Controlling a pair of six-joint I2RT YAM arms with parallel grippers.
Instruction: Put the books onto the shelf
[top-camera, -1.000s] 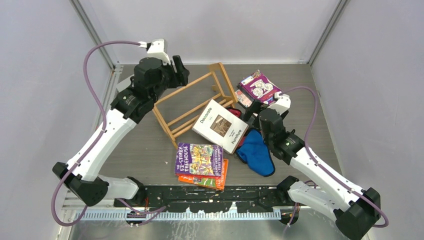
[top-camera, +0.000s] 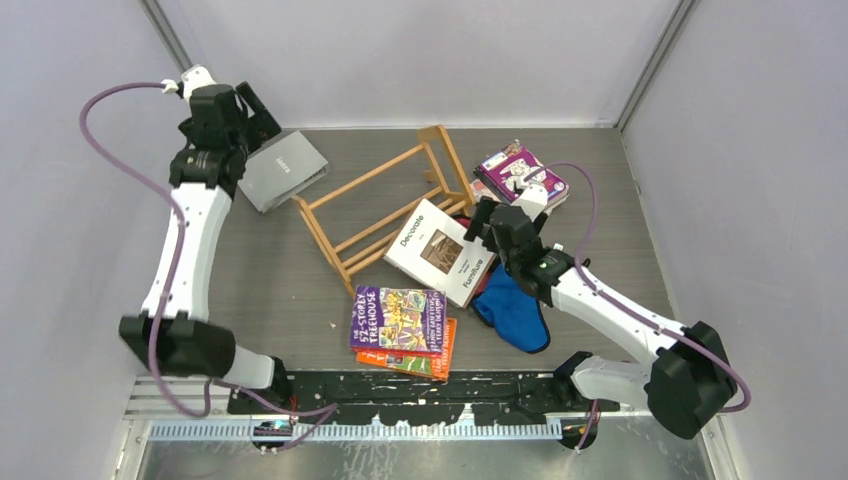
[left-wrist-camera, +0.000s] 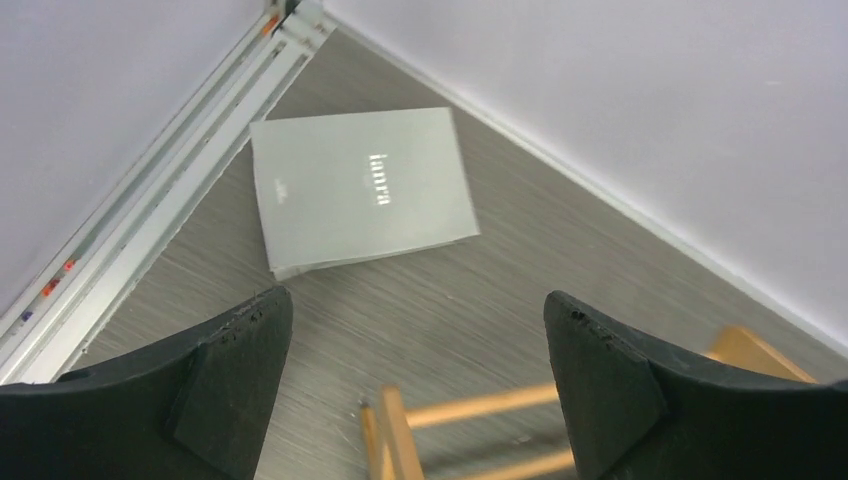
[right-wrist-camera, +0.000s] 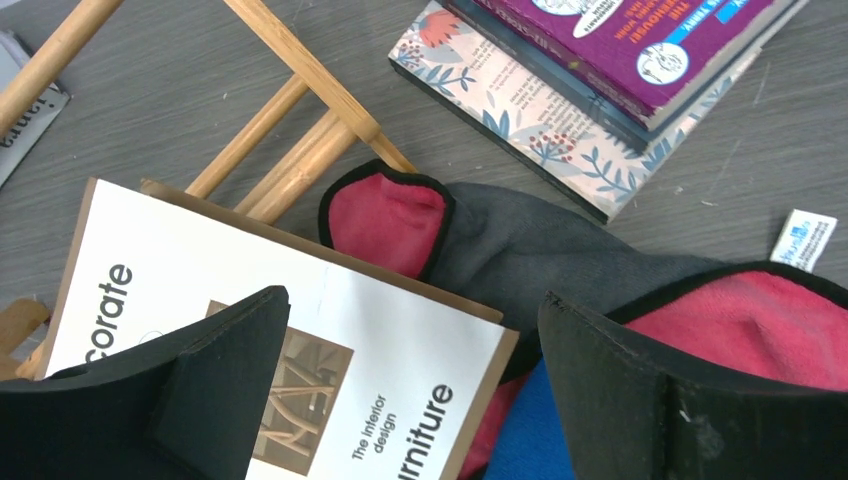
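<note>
My left gripper (top-camera: 255, 115) is open above the back-left corner; a grey file (top-camera: 283, 170) lies flat near it, also ahead of the open fingers in the left wrist view (left-wrist-camera: 360, 185). My right gripper (top-camera: 483, 220) hangs open over the white "Decorate Furniture" book (top-camera: 440, 255), which leans on a wooden rack (top-camera: 360, 235). Purple books (top-camera: 520, 175) are stacked on a floral book (right-wrist-camera: 530, 130) at back right. A purple treehouse book (top-camera: 398, 320) lies on an orange book (top-camera: 405, 365) at the front.
A blue and red cloth item (top-camera: 510, 310) lies right of the white book. Bare floor shows at front left and far right. White walls bound the workspace.
My left gripper has swung left to above the grey file. My right gripper has shifted left over the white book. The books and rack look unchanged.
</note>
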